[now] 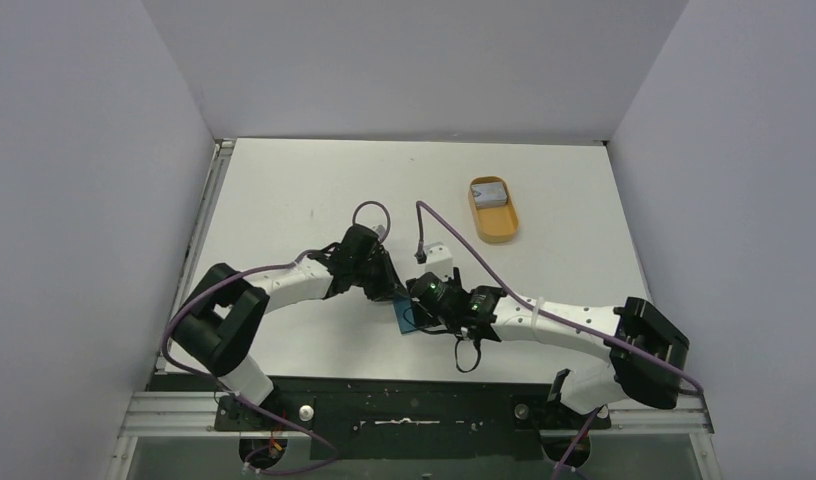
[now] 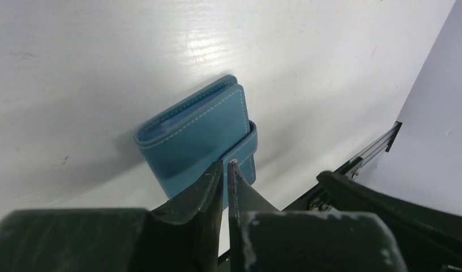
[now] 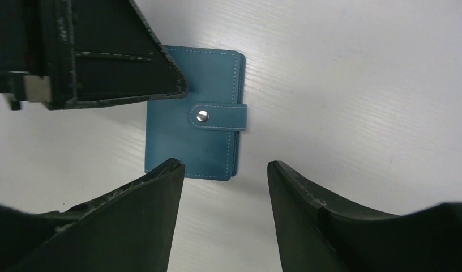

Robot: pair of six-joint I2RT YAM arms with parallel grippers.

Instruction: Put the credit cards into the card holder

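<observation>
The blue card holder (image 1: 402, 318) lies on the table between the grippers, its snap strap fastened in the right wrist view (image 3: 192, 144). In the left wrist view it (image 2: 192, 141) shows a slit along one edge. My left gripper is shut at the holder, nothing visible between its fingers. My right gripper stands part open above the holder, nothing between its fingers. A grey pack (image 1: 489, 195), possibly the cards, lies in the orange tray (image 1: 498, 228) at back right; I cannot tell what it is.
The white table (image 1: 294, 190) is clear at the back left and beside the tray. Grey walls bound the sides and back. The two arms are close together over the holder at the front middle.
</observation>
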